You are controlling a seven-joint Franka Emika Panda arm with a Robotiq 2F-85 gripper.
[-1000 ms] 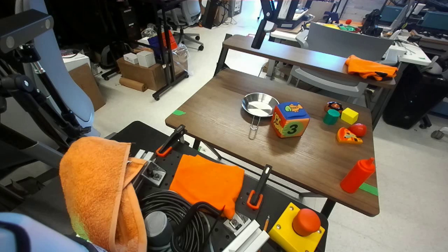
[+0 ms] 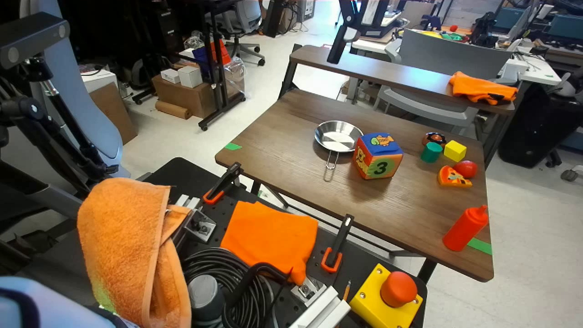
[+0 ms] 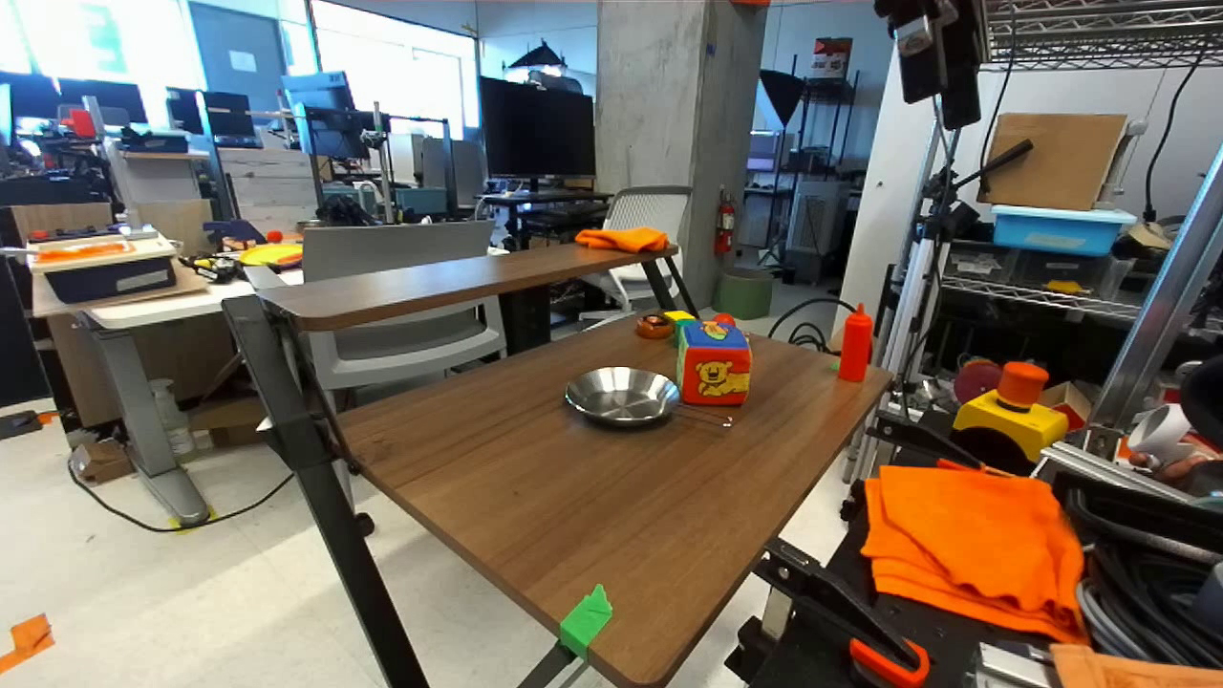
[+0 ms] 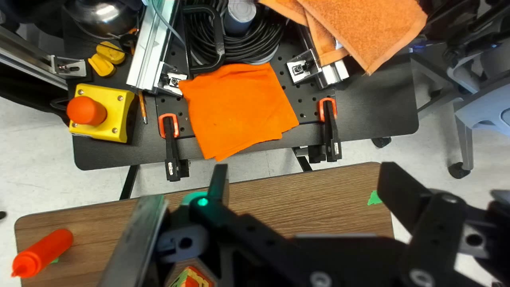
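Observation:
My gripper stands open in the wrist view, nothing between its widely parted fingers. In the first exterior view, its dark parts enter at the top edge, high over the table. A silver pan (image 2: 338, 136) rests on the wooden table (image 2: 284, 147), handle toward the cart. Right beside it sits a soft cube (image 2: 378, 156) bearing a "3"; a corner of the cube (image 4: 193, 277) peeks out below my gripper in the wrist view. Standing near the right corner is a red squeeze bottle (image 2: 465, 228). The pan is hidden in the wrist view.
Grouped at the table's right are a green cup-like piece (image 2: 431, 152), yellow block (image 2: 455, 151), red ball (image 2: 466, 169) and toy pizza slice (image 2: 454, 177). A raised shelf (image 2: 377, 71) carries an orange cloth (image 2: 481, 88). The table's left part is clear.

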